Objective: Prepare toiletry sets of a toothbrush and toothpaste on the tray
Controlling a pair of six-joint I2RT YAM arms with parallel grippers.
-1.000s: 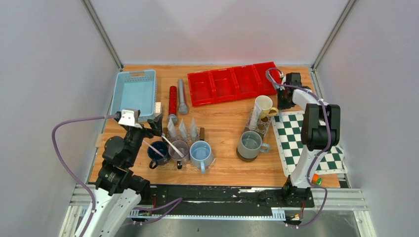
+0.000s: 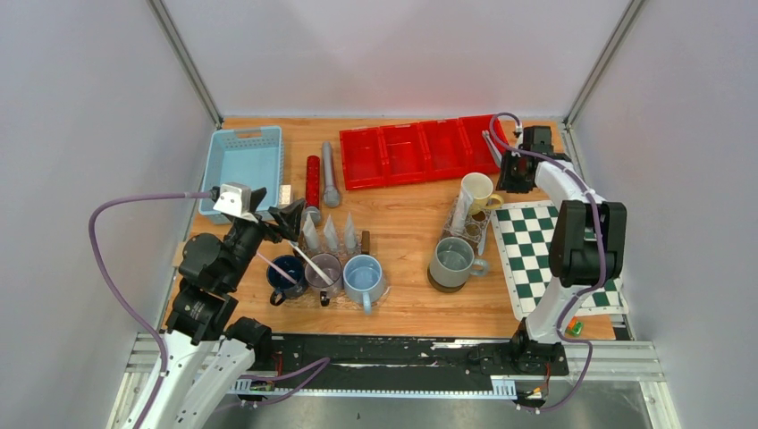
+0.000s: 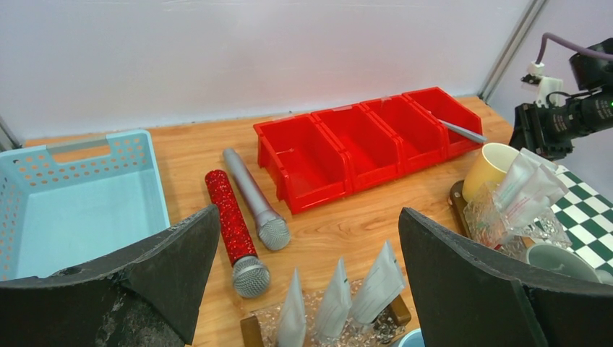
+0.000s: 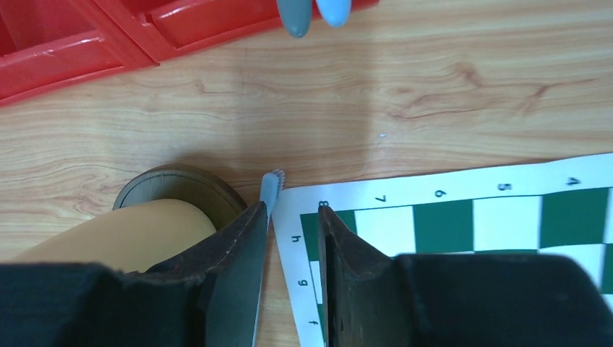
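Observation:
A red compartment tray (image 2: 384, 134) spans the back, toothbrushes (image 2: 492, 147) lying in its rightmost compartment. My right gripper is open beside the yellow mug, near the board's corner, with a light blue toothbrush (image 4: 270, 184) beneath, by its finger. My left gripper is open above the front-left mugs, nothing between its fingers. Brushes stand in the dark blue mug (image 2: 280, 292) and purple mug (image 2: 329, 264). White tubes (image 3: 372, 289) stand in a clear rack, and more lie in another rack (image 3: 528, 195) at the right.
A blue basket (image 2: 241, 161) is at back left, beside two microphones (image 2: 328, 170). Yellow (image 2: 478, 188), grey (image 2: 451, 259) and light blue mugs (image 2: 365, 273) stand around. A checkered board (image 2: 536, 250) covers the right; the middle is fairly clear.
My right arm has shifted. The left arm moved slightly.

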